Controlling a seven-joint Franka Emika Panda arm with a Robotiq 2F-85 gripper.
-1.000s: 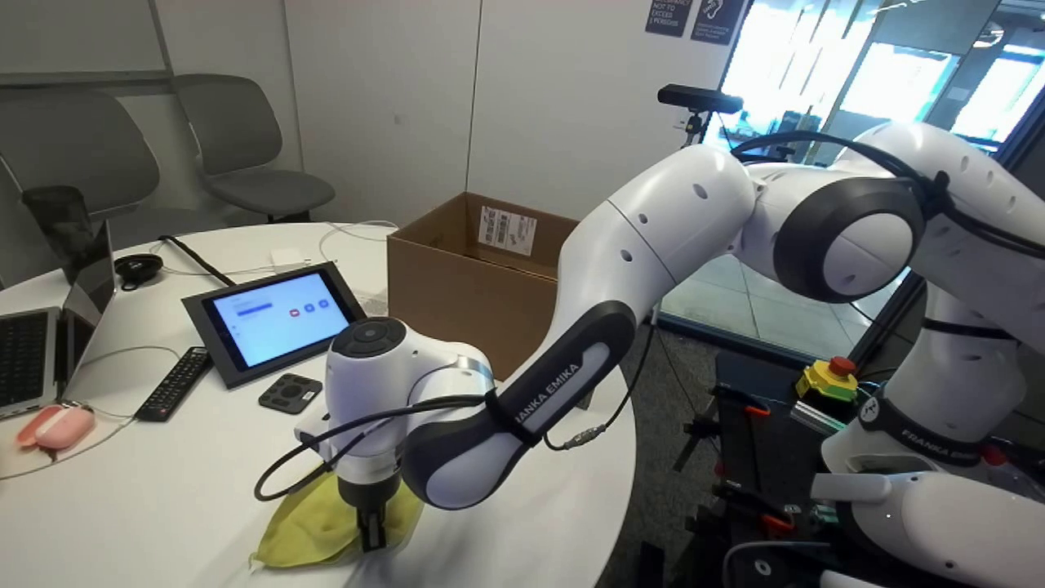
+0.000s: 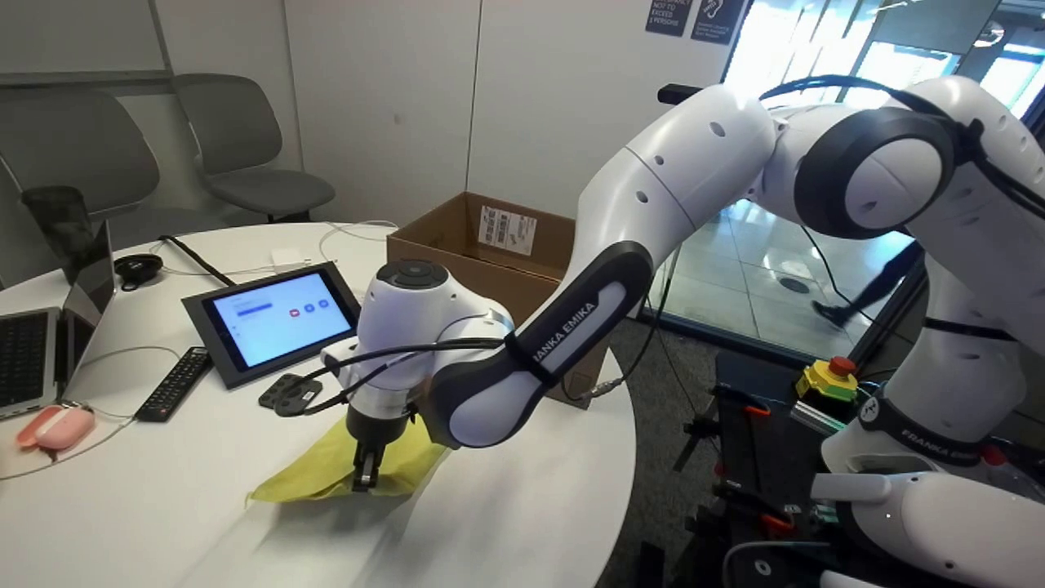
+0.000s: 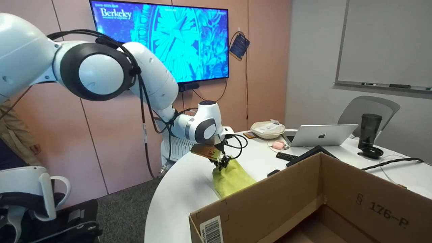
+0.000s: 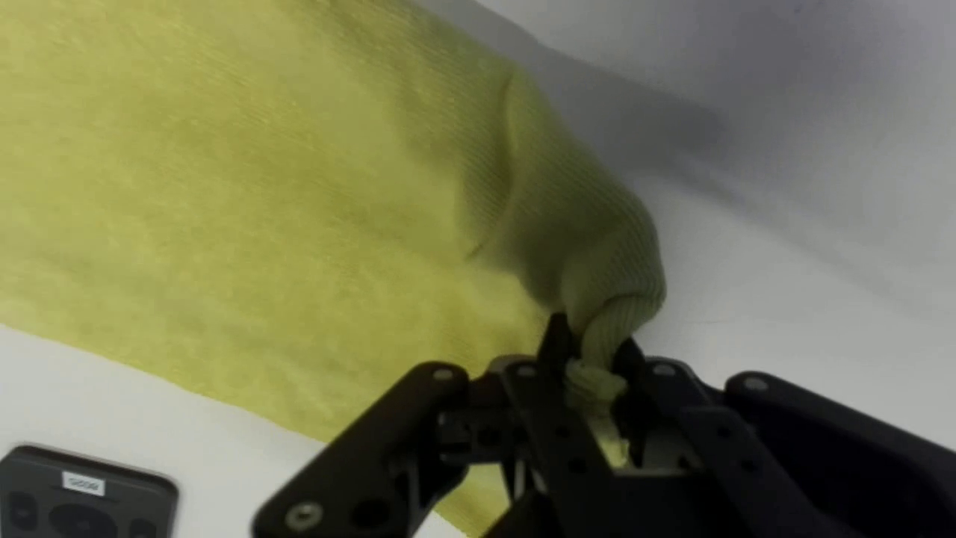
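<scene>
A yellow-green cloth is on the white table, part of it raised toward my gripper. In the wrist view, a bunched fold of the cloth runs up between the two black fingers, and my gripper is shut on that fold. The rest of the cloth spreads away to the upper left. Exterior view 2 has the gripper at the far-left end of the cloth, whose lower part is hidden behind the cardboard box.
An open cardboard box stands on the table behind the arm. Near the cloth lie a small dark remote, a tablet and a long remote. The table's front left is clear.
The gripper has risen and shifted back, away from the table's front edge, with the cloth in it. The cloth is now more lifted and stretched; it has moved back along with the gripper.
</scene>
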